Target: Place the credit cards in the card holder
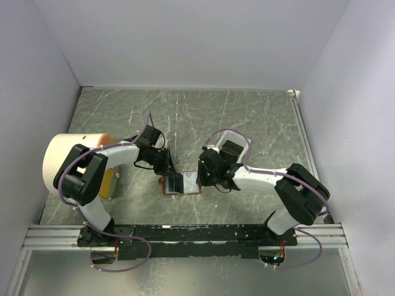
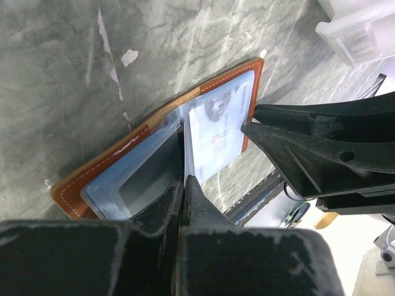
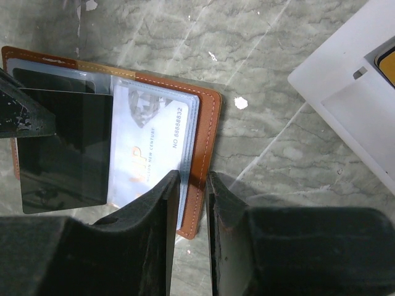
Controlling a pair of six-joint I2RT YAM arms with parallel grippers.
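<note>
The open brown card holder [image 3: 211,132] lies flat on the grey table. In its right-hand clear pocket sits a white card [image 3: 148,132]. A black card [image 3: 66,154] stands nearly on edge along the holder's middle, tilted over the left half in the right wrist view. My left gripper is shut on that card, which shows almost edge-on in the left wrist view; whether its lower edge is inside a pocket cannot be told. Around the holder's right edge my right gripper is shut, one finger on either side of the leather border.
A white tray [image 1: 246,140] with a dark card [image 1: 231,148] in it stands behind the right gripper. At the far left lies a large cream cylinder [image 1: 57,165]. The back of the table is clear.
</note>
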